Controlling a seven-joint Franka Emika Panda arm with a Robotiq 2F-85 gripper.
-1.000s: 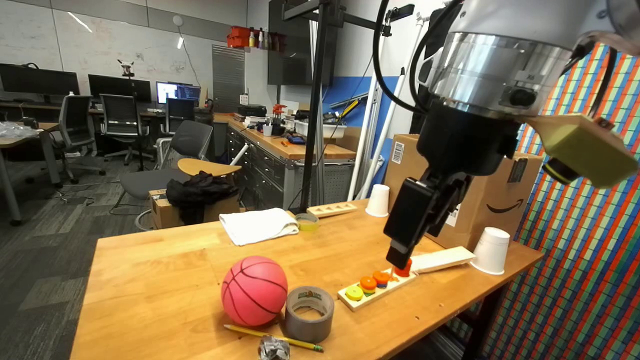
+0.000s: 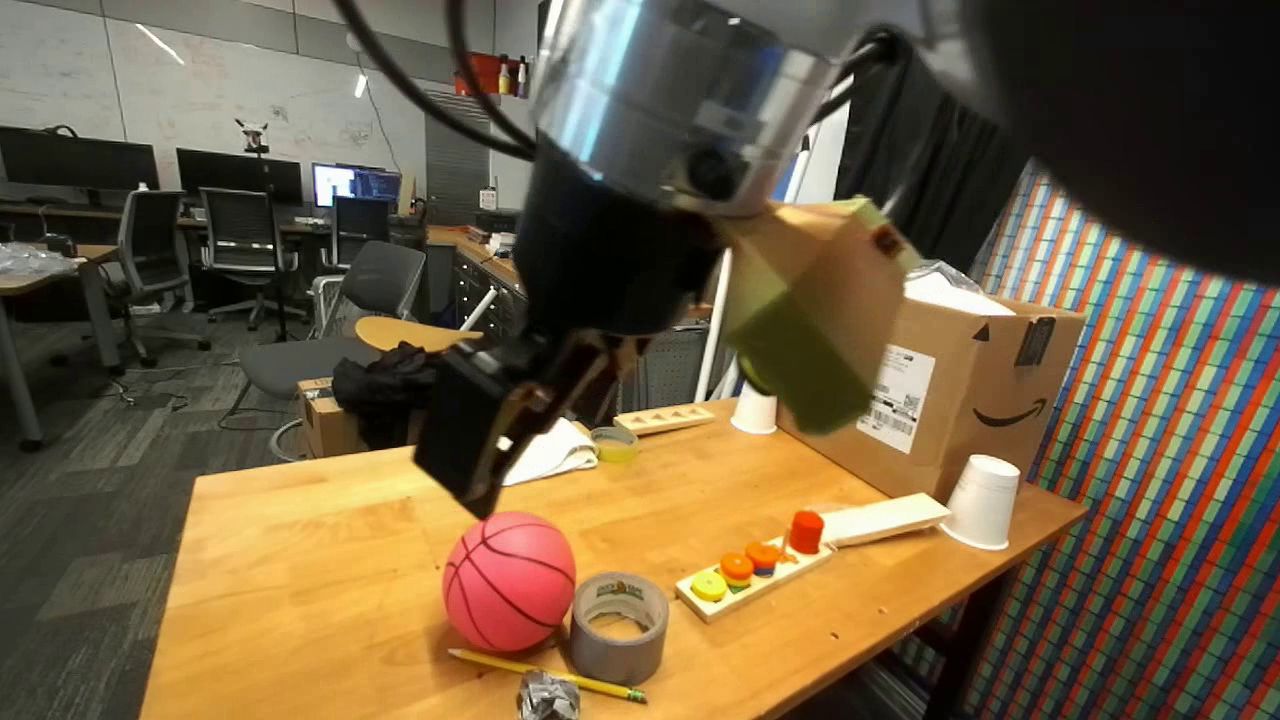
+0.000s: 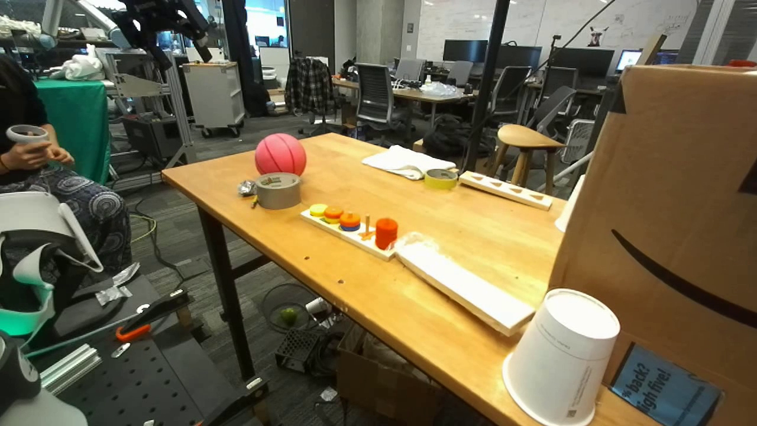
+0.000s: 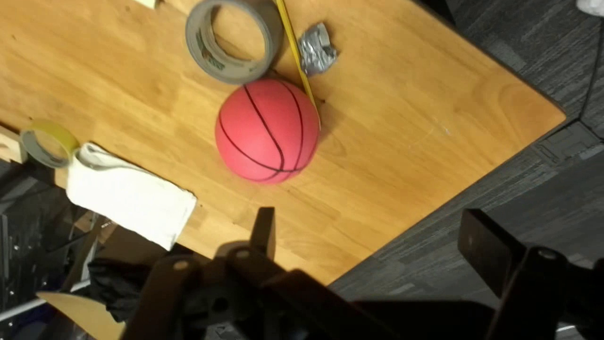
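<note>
My gripper is open, its two black fingers wide apart and nothing between them. It hangs above the table, and the wrist view shows bare wood, the table's edge and floor between the fingertips. A pink ball with black lines rests on the wood, just ahead of the left finger and clear of it. Touching or close beside the ball stands a grey tape roll. A yellow pencil lies along the ball and roll, with a crumpled foil ball next to it.
A pegged board with colored rings lies near the front edge, a white plank behind it. White paper cups stand by a large cardboard box. A folded white cloth and a yellow tape roll sit toward the back edge.
In exterior view 1 the arm has swung left, from over the ring board to over the ball's side of the table. The objects on the table have stayed where they were.
</note>
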